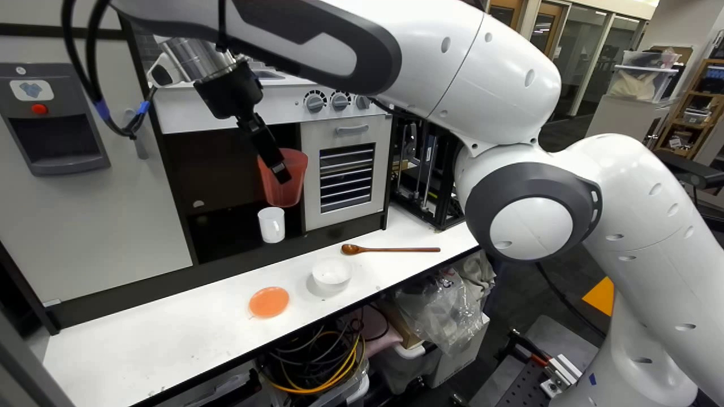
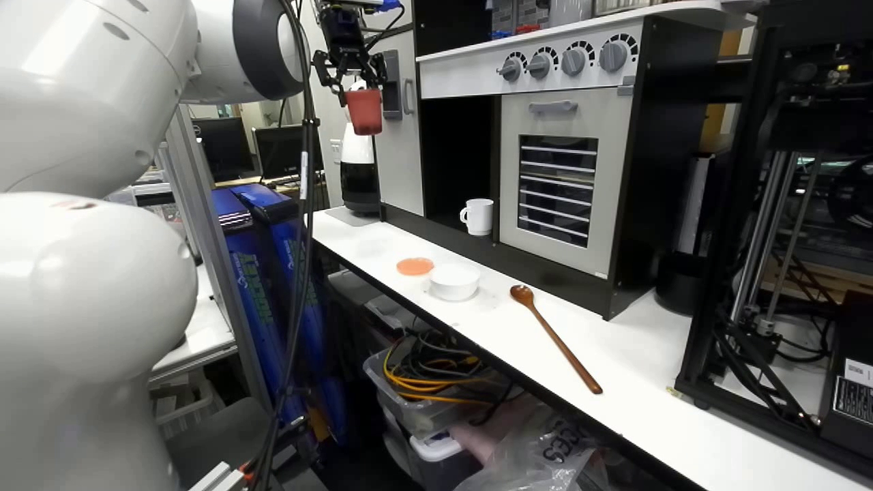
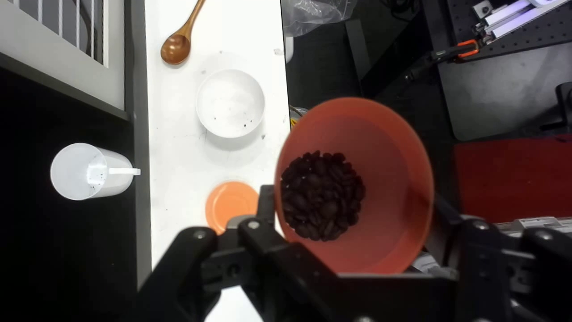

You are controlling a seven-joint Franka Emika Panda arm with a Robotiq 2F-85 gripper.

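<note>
A translucent red cup [image 3: 386, 214] is held by my gripper [image 2: 357, 88], which is shut on its sides, well above the counter. Looking down in the wrist view, I see dark beans [image 3: 321, 196] heaped against one side of the cup's bottom. The cup hangs near upright in exterior view 2. On the counter stands a white bowl [image 3: 230, 103] with a few dark specks inside. Beside it lies an orange lid [image 1: 268, 302]. A white mug [image 2: 479, 217] rests in the dark open compartment, specks visible inside it from above.
A wooden spoon [image 2: 556, 339] lies on the white counter [image 1: 146, 339]. The toy oven [image 2: 556, 188] rises behind it. Below the front edge are bins with cables [image 2: 425, 368] and a plastic bag [image 1: 444, 305]. The counter's left end is clear in exterior view 1.
</note>
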